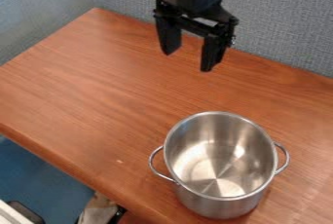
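Note:
My black gripper (190,49) hangs open over the rear middle of the wooden table, its two fingers spread apart with nothing visible between them. A steel pot (220,162) with two side handles stands at the front right of the table, in front of and below the gripper. Its inside looks empty.
The wooden table (97,87) is bare to the left and behind the pot. A grey fabric partition (279,23) runs along the back. The table's front-left edge drops to a blue area, with some small items at the bottom left.

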